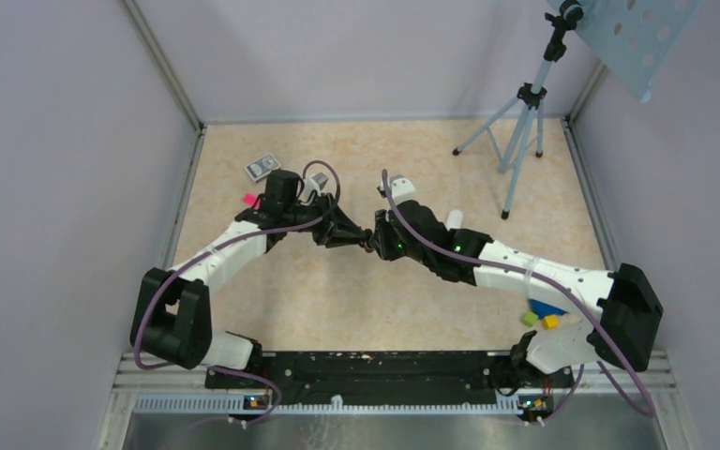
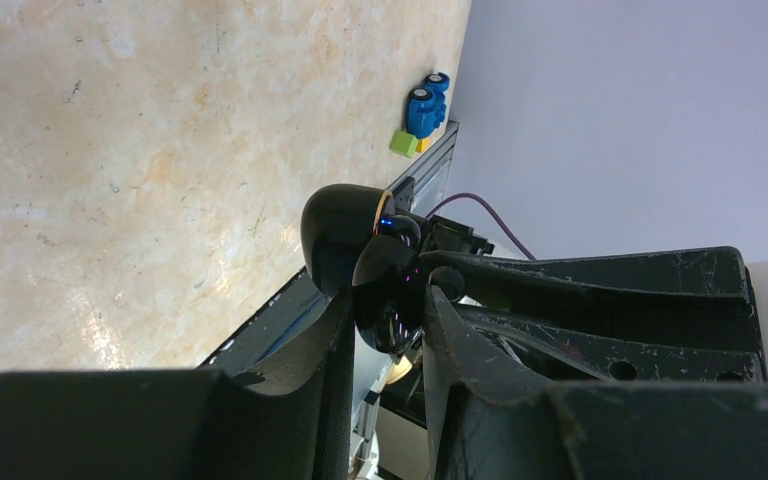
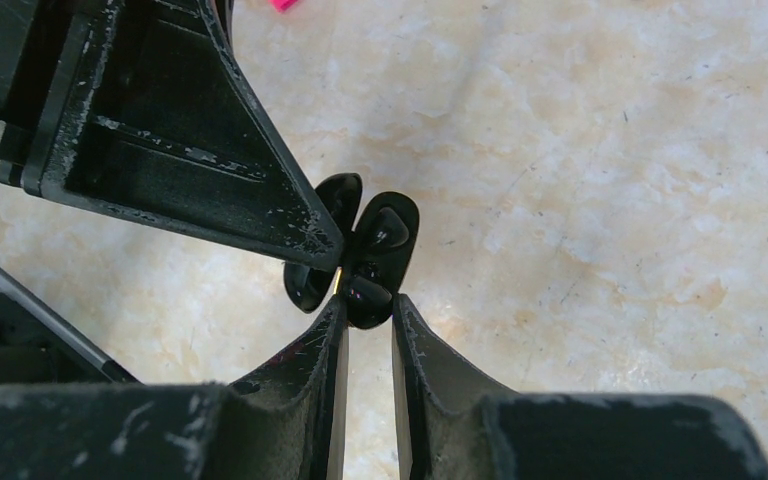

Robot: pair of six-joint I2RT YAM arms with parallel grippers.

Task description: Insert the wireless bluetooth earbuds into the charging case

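The black charging case (image 3: 315, 280) is held at the middle of the workspace by my left gripper (image 1: 361, 239), which is shut on it; its lid stands open, with a glossy earbud slot visible in the right wrist view. My right gripper (image 1: 381, 239) meets it from the right, shut on a black earbud (image 3: 368, 300) that is at the case's opening. In the left wrist view the case (image 2: 332, 235) and glossy dark parts overlap at the fingertips, so whether the earbud sits in its slot I cannot tell.
A blue toy (image 2: 426, 105) with green and yellow blocks (image 1: 530, 318) lies at the front right. A tripod (image 1: 525, 131) stands at the back right, a card deck (image 1: 262, 166) at the back left. The front middle of the table is clear.
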